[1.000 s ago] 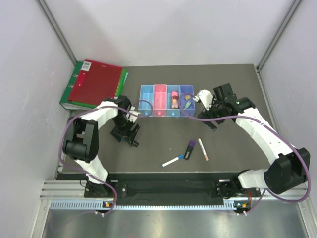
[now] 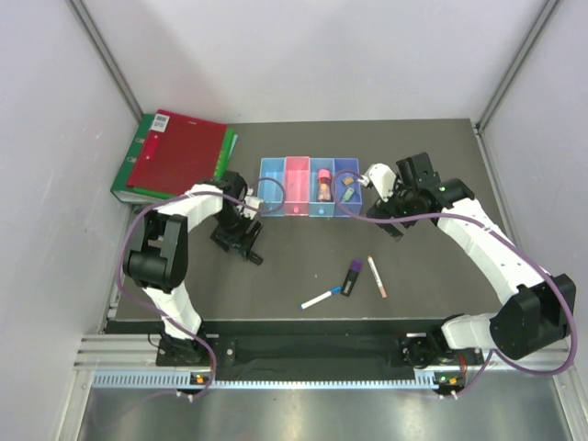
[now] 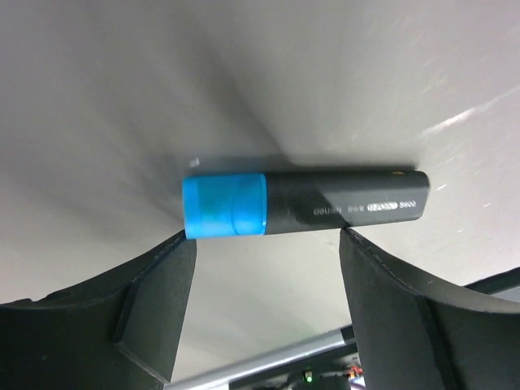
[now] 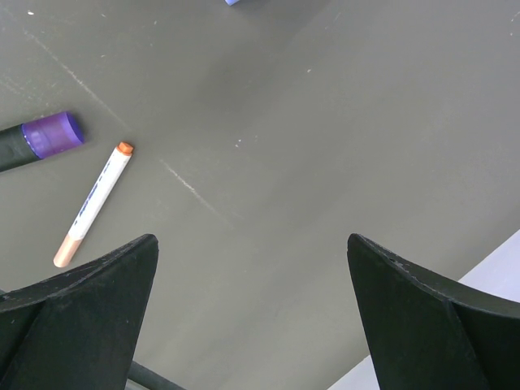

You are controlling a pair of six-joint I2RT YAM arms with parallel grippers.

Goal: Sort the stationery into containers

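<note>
A black marker with a blue cap (image 3: 341, 199) lies between and just beyond the fingers of my left gripper, which is part open above the left of the table. A purple-capped marker (image 2: 351, 277), an orange-tipped pen (image 2: 378, 277) and a blue-capped white pen (image 2: 317, 299) lie on the front middle. The four-compartment container (image 2: 296, 165) stands at the back, with items in its two right compartments. My right gripper is open and empty, above bare table near the pens.
Red and green binders (image 2: 179, 152) are stacked at the back left. The middle of the grey table (image 2: 294, 248) and its right side are mostly clear. Pale walls enclose the sides and back.
My left gripper and wrist have shifted slightly upward in the top view. The right arm is nearly still.
</note>
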